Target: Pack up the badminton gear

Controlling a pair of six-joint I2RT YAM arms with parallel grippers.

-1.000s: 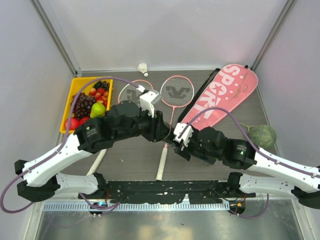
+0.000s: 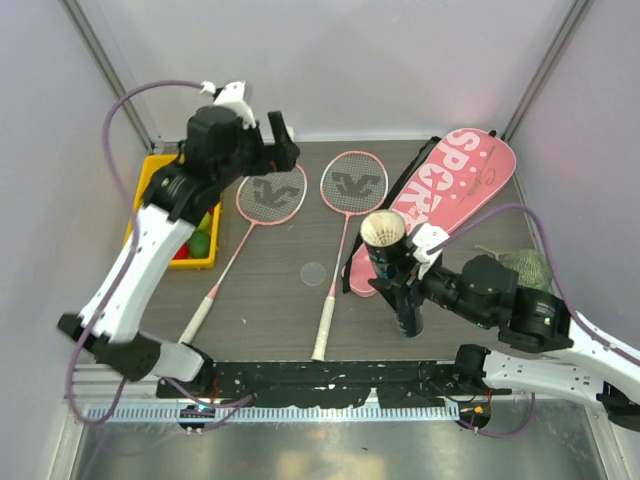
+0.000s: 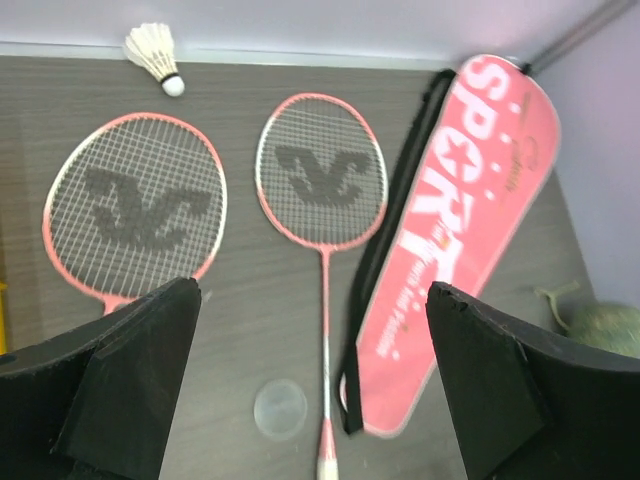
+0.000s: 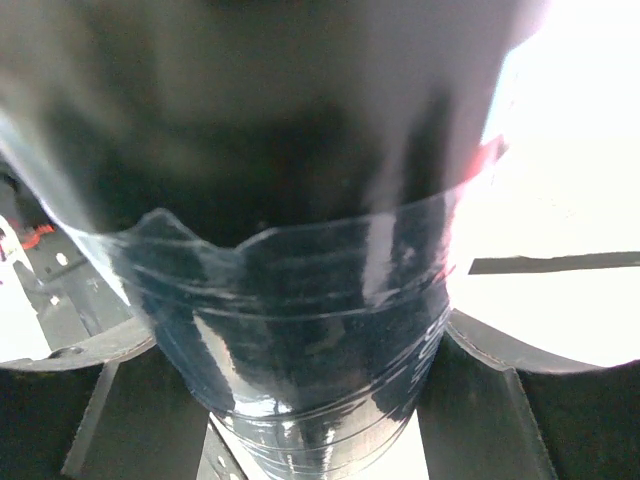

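Observation:
My right gripper (image 2: 400, 285) holds a dark cylindrical shuttlecock tube (image 4: 290, 300), its pale round open end facing up. My left gripper (image 2: 275, 140) stands open over the back left, above a white shuttlecock (image 3: 150, 50) that lies by the back wall. Two pink rackets (image 2: 270, 195) (image 2: 353, 180) lie on the grey floor, heads to the back. The pink SPORT racket bag (image 2: 470, 170) lies at the right with a black strap.
A yellow crate (image 2: 190, 261) of fruit stands at the left, mostly behind my left arm. A green mesh object (image 2: 530, 270) sits at the right. Pale walls border the back and sides.
My left gripper has left the tube's top and moved up toward the back wall, opening. The right gripper with the tube has shifted rightward and turned the tube more upright.

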